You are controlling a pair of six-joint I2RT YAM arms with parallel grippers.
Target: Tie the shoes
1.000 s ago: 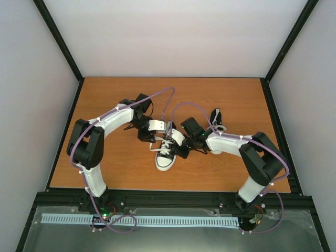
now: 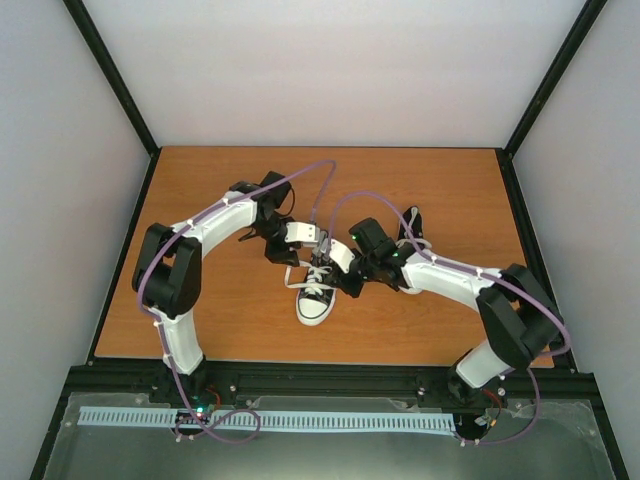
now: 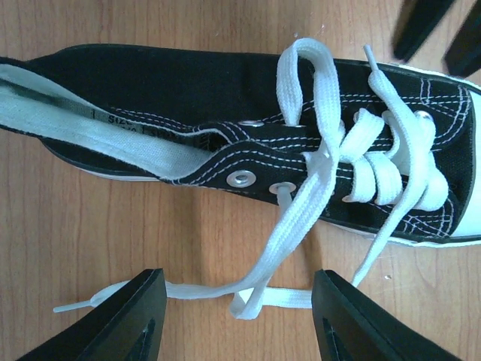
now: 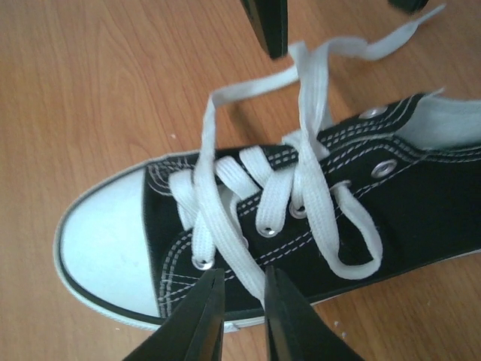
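Observation:
A black canvas shoe (image 2: 316,300) with a white toe stands between my grippers, its toe toward the front of the table. White laces (image 3: 319,120) cross over its tongue, and loose ends stretch to both sides. My left gripper is open beside the shoe, with a crossing of lace visible in the gap between its fingers. On the opposite side, my right gripper has its fingers a small gap apart. One lace end (image 4: 233,244) runs down to that gap; nothing shows it clamped. A second black shoe (image 2: 412,225) is partly hidden behind the right arm.
Both grippers are close together around the shoe; the right one's fingertips (image 3: 417,26) reach into the left wrist view. Bare wooden table (image 2: 240,320) lies in front and to the left. Purple cables (image 2: 325,190) arch above both arms.
Both grippers have shifted slightly to the right, the left one also a touch lower. The right elbow has swung outward to the right. The shoes look unmoved.

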